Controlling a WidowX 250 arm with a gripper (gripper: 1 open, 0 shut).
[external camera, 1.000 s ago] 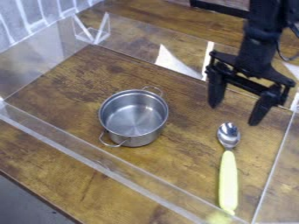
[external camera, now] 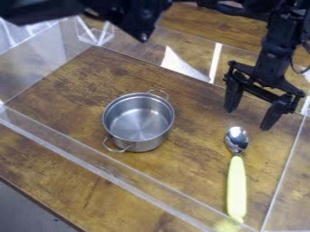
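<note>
My black gripper point(external camera: 255, 96) hangs at the upper right, open, its two fingers spread with nothing between them. Below it a metal spoon with a long pale yellow handle point(external camera: 237, 187) lies on the wooden surface, bowl toward the back. Left of centre stands an empty steel pot point(external camera: 138, 122) with two wire handles, apart from both spoon and gripper.
Clear low walls edge the wooden work area point(external camera: 72, 100). A dark, blurred object point(external camera: 121, 13) hangs over the top left. The left part and middle of the surface are clear except for the pot. A white triangular piece point(external camera: 182, 63) is at the back.
The dark object at the top left has come further into view. Pot and spoon are unchanged.
</note>
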